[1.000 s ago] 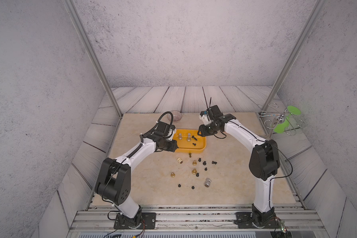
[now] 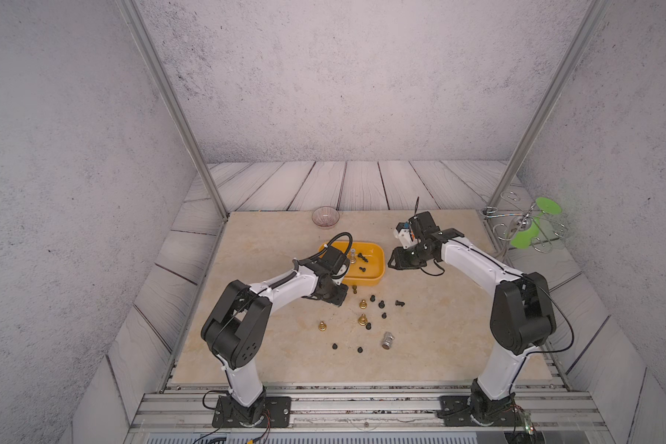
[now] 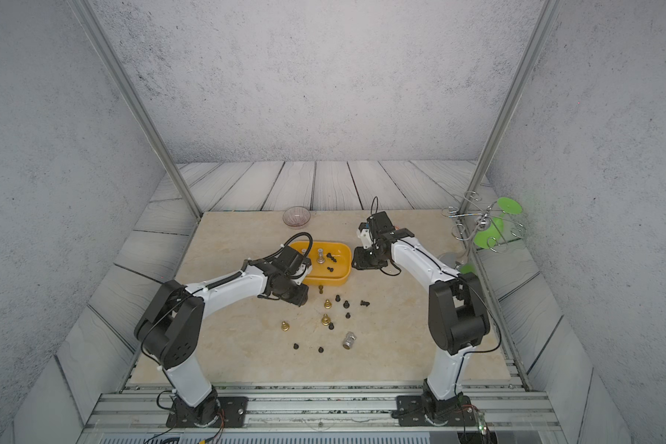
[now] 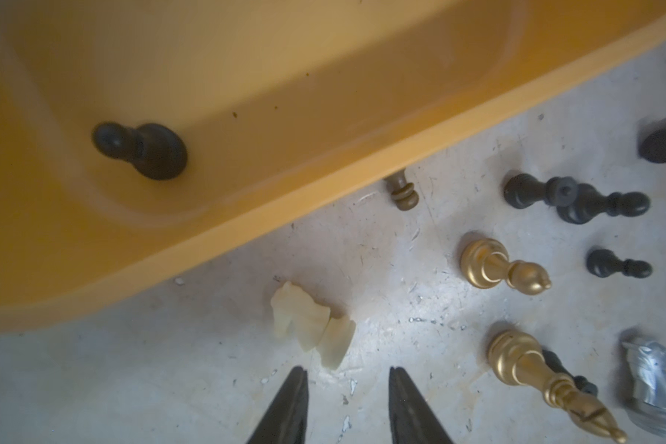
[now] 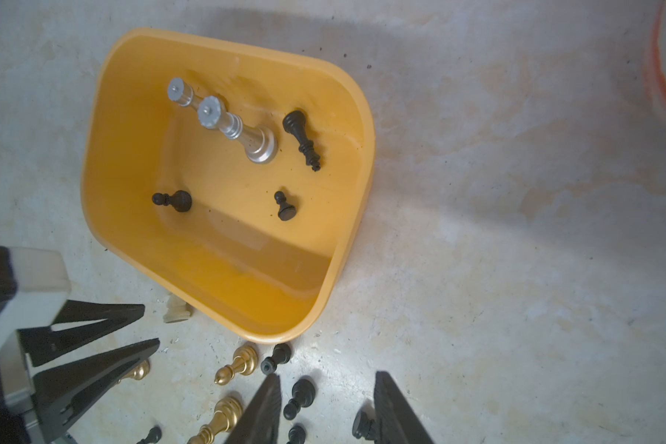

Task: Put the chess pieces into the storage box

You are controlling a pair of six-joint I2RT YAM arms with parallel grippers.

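A yellow storage box [image 5: 333,266] holds silver pieces [image 5: 259,144] and several black pieces [image 5: 299,129]. An ivory knight [image 4: 308,322] lies on the table just outside it, beside my left gripper, whose fingers are apart with nothing between them, short of the knight. Gold pieces [image 4: 516,355], several black pieces [image 4: 606,262] and a silver knight [image 4: 655,377] are on the table. My right gripper stands open at the box's right, above the table, holding nothing.
A clear bowl [image 2: 325,217] is at the back. A wire rack with green parts [image 2: 525,235] stands at the far right. A red-and-white object stands right of the box in the right wrist view.
My left gripper has moved right and toward the front, toward the ivory knight. My right gripper has moved right and slightly toward the front, away from the box.
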